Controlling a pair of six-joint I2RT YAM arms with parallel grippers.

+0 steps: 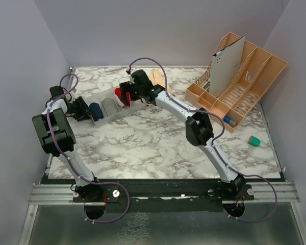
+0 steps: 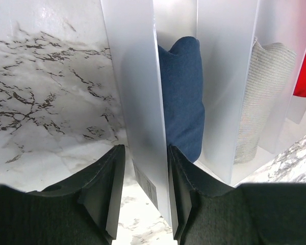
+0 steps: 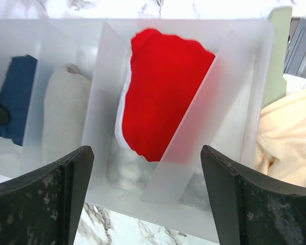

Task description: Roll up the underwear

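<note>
A translucent divided box (image 1: 117,117) holds rolled cloths in separate compartments. The navy roll (image 2: 182,97) lies in the leftmost one, the grey roll (image 3: 65,115) in the one beside it, and a red piece (image 3: 166,84) with a white edge farther right. At the box's left end, my left gripper is part open, one finger on each side of the end wall; the inner finger is close against the wall and the outer one is apart from it. My right gripper is open above the red compartment, with nothing clasped between its fingers.
Folded beige cloth (image 1: 163,81) lies right of the box. An orange rack (image 1: 255,71) with a white board leans at the back right, and a green block (image 1: 254,141) sits at the right. The table's front and middle are clear.
</note>
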